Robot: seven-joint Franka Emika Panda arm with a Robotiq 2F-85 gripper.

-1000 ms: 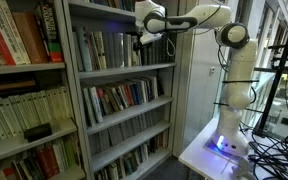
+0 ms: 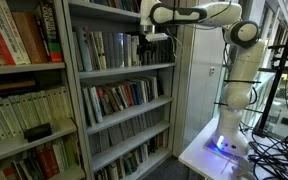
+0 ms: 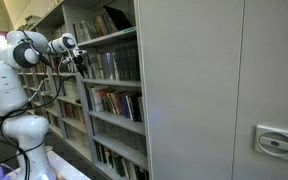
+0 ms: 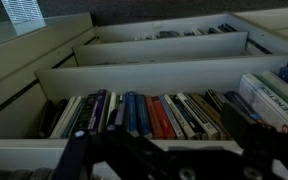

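Observation:
My gripper [image 2: 141,46] is up at an upper shelf of the tall grey bookcase [image 2: 81,95], in front of its books. In exterior view 2 the arm's end [image 3: 75,56] is beside the upper shelves, but the fingers are too small to make out. The wrist view looks down on a row of books [image 4: 154,116] standing upright, with blue, red, white and dark spines. Along the bottom of that view my gripper is a dark shape, open, with its fingers apart and nothing held between them. Its lower part hides some of the shelf edge.
Shelf boards [image 4: 149,78] run across the wrist view, with side panels at both ends. Lighter, thicker books [image 4: 274,100] lean at the right. A white table [image 2: 206,158] carries the arm's base [image 2: 231,140]. Cables [image 2: 274,158] lie at the right.
The wrist and gripper have shifted and tilted slightly at the upper shelf, with the hand now a little lower. The books and base look unchanged.

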